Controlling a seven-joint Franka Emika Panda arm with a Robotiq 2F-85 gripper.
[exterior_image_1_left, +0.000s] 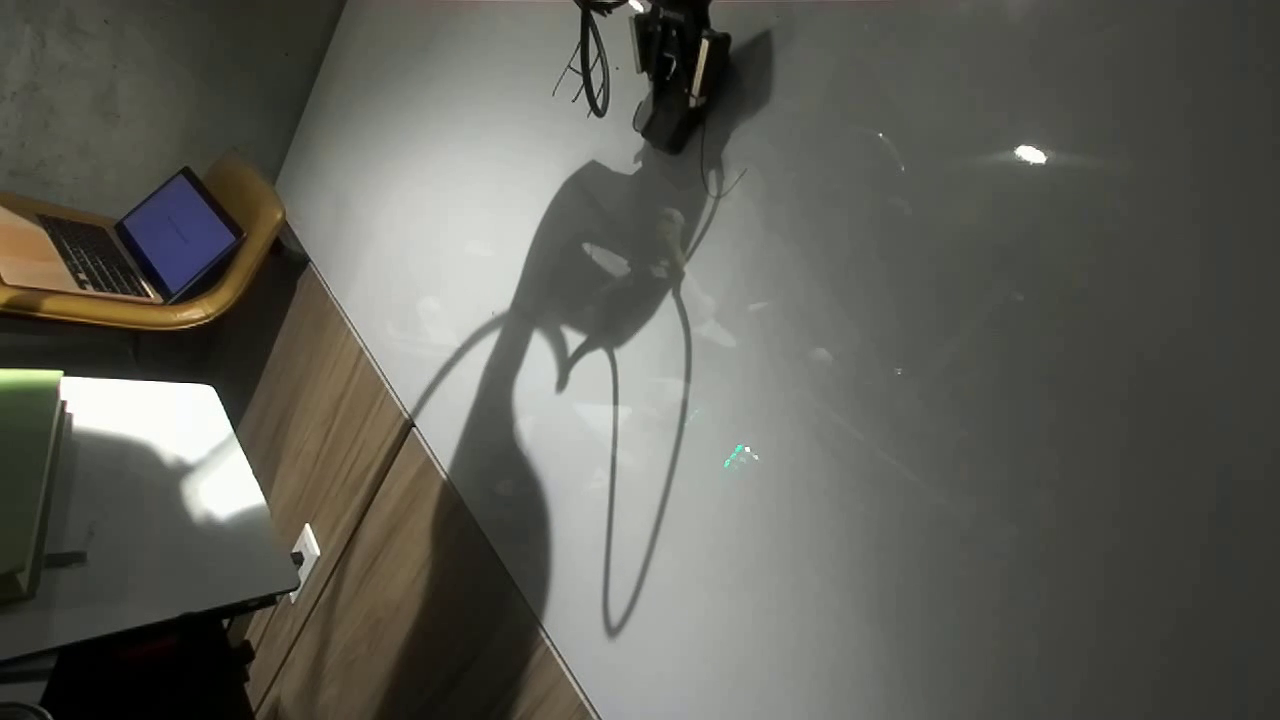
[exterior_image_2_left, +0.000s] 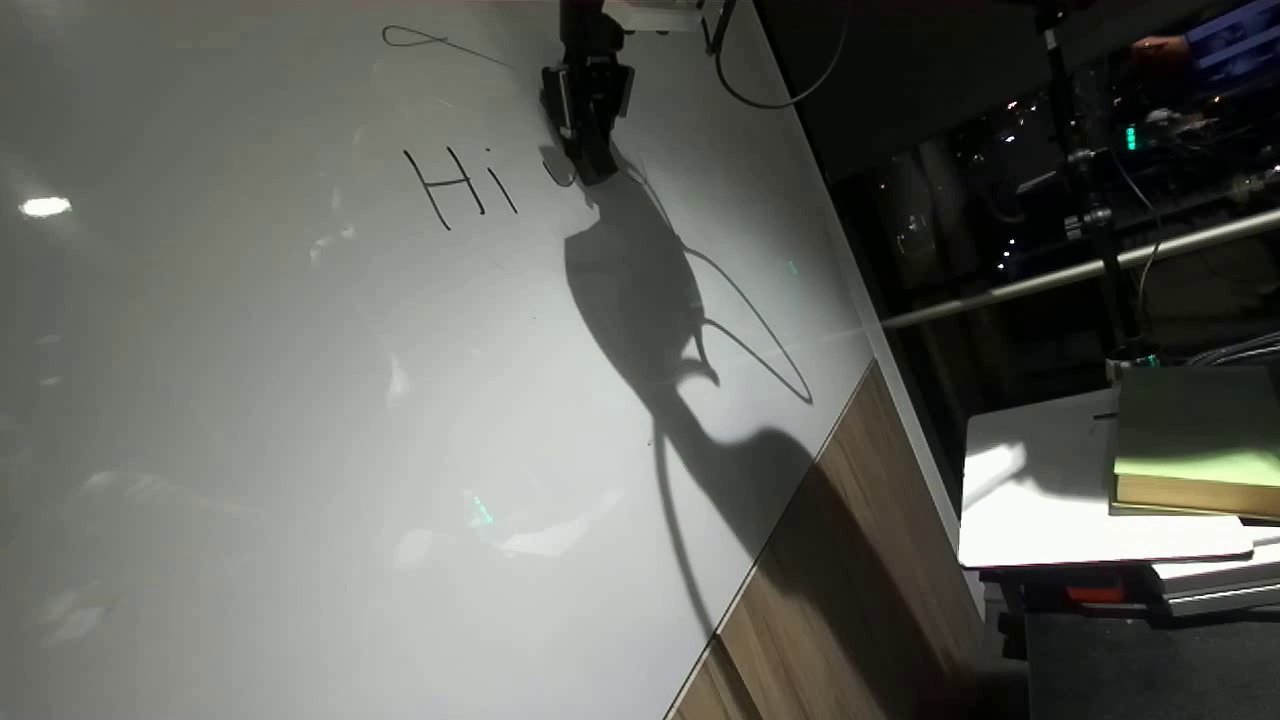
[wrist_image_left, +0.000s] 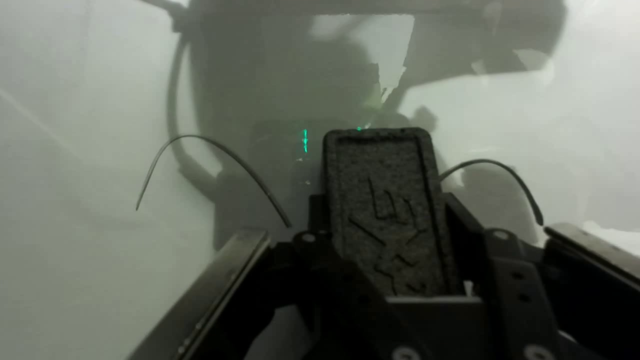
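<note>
My gripper is shut on a dark, rectangular felt eraser (wrist_image_left: 384, 180), whose scribble-marked face shows in the wrist view. In exterior view 2 the eraser (exterior_image_2_left: 588, 156) is close to the whiteboard (exterior_image_2_left: 300, 420); whether it touches the surface I cannot tell. Thin dark curved strokes lie on either side of it in the wrist view, a left stroke (wrist_image_left: 207, 139) and a right stroke (wrist_image_left: 498, 163). The written word "Hi" (exterior_image_2_left: 462, 182) stands beside the gripper in exterior view 2, and a looped line (exterior_image_2_left: 414, 37) is farther up.
The arm's shadow (exterior_image_1_left: 576, 264) darkens part of the board. Wood panels (exterior_image_1_left: 348, 480) border it along one edge. Off to the side are a laptop (exterior_image_1_left: 180, 234) on a yellow chair and a green book (exterior_image_2_left: 1200, 420) on a white table. Much of the board is bare.
</note>
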